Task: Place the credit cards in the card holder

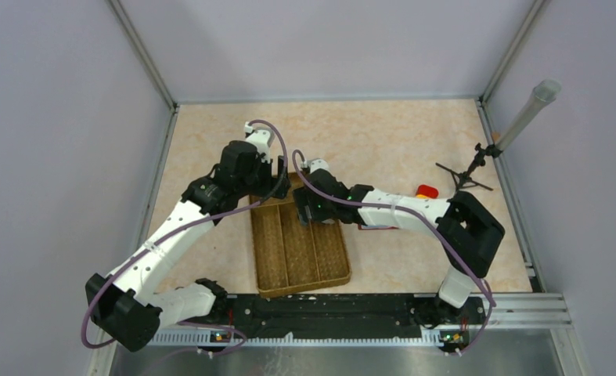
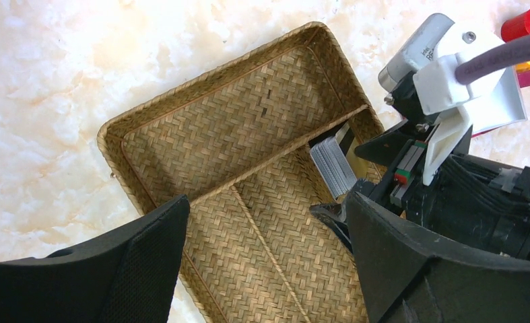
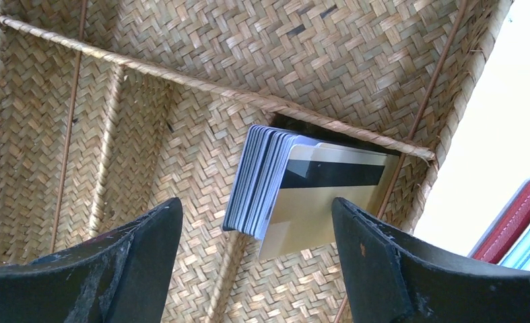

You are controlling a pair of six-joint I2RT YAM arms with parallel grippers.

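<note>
A stack of cards (image 3: 248, 182), blue-white at its edges with a tan, black-striped card (image 3: 329, 195) on top, sits in the woven tray (image 1: 304, 287). It lies by the crosswise divider (image 3: 262, 101), its lower end over a lengthwise divider (image 3: 223, 282). My right gripper is open above the stack, one fingertip overlapping the tan card in the right wrist view; whether they touch I cannot tell. The left wrist view shows the stack (image 2: 333, 166) beside the right arm. My left gripper hangs open over the tray, nothing between its fingers. Which item is the card holder is unclear.
Right of the tray lies a red-edged, pale flat case (image 2: 508, 108), partly behind the right arm, with a red object (image 1: 427, 190) nearby. A black tripod stand (image 1: 465, 176) occupies the table's right side. Both grippers are close together; the table behind them is clear.
</note>
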